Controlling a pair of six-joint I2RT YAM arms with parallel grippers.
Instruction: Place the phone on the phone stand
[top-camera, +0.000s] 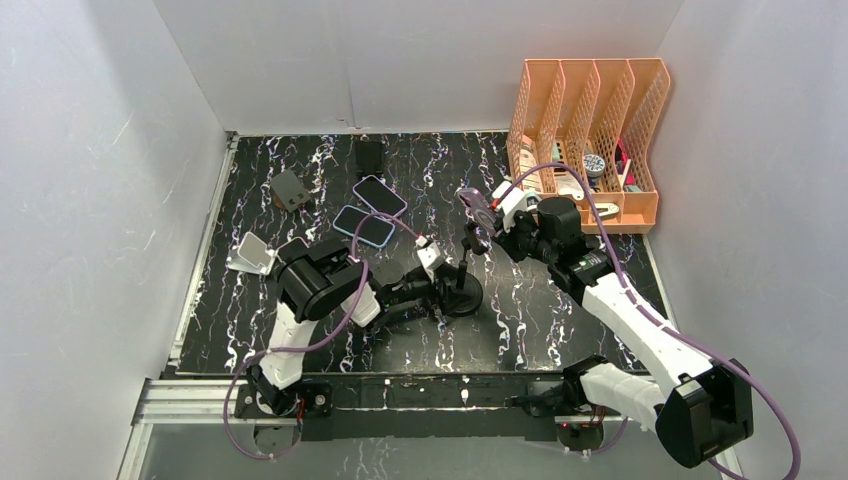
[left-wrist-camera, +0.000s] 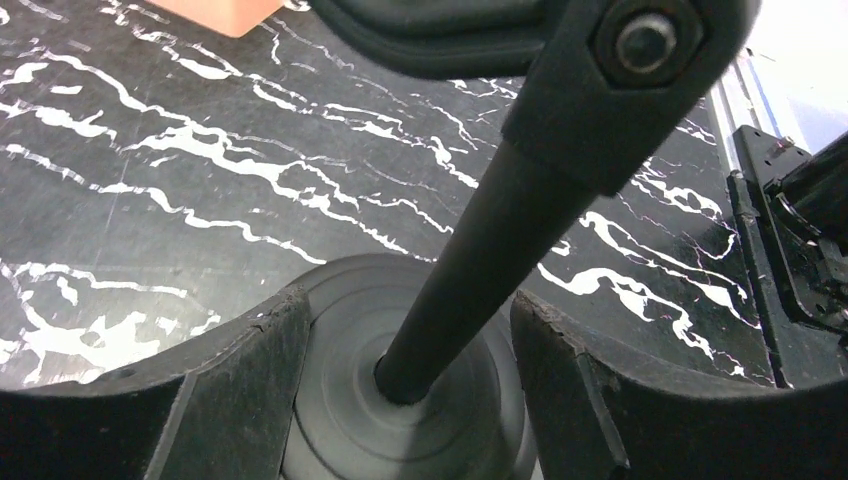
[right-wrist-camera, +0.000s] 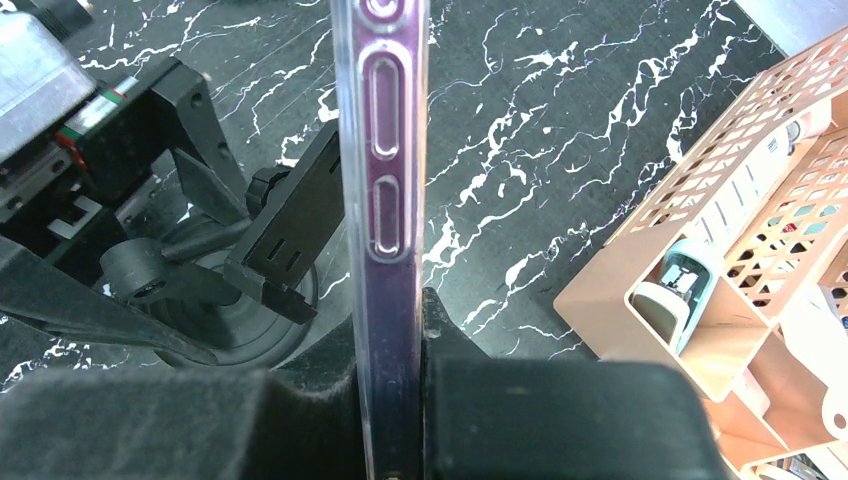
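Note:
The black phone stand (top-camera: 465, 295) has a round base, an upright pole and a tilted holder (right-wrist-camera: 285, 215). My left gripper is open around the lower pole, its fingers on either side at the base. A phone in a clear purple case (right-wrist-camera: 385, 210) is held edge-on in my right gripper, shut on it and raised just beside the holder; in the top view the phone (top-camera: 474, 203) hangs above and behind the stand.
An orange divided organizer (top-camera: 590, 120) with small items stands at the back right. Several other phones and small stands (top-camera: 289, 190) lie at the left and back of the marble table (top-camera: 540, 310). The front right is clear.

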